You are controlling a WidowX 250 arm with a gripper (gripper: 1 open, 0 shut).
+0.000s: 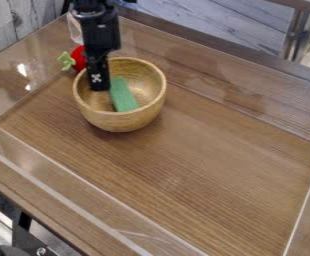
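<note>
A wooden bowl (142,115) sits on the table at upper left with a green object (122,95) lying inside it. My dark gripper (96,78) reaches down from the top of the view to the bowl's back-left part, left of the green object. It looks shut, with nothing visible between its fingers. A red object (78,56) with some green lies behind the gripper, just outside the bowl at its back left, partly hidden.
The wooden table (211,180) is clear to the right and in front of the bowl. A pale wall runs along the upper left edge; a white structure is at the top right.
</note>
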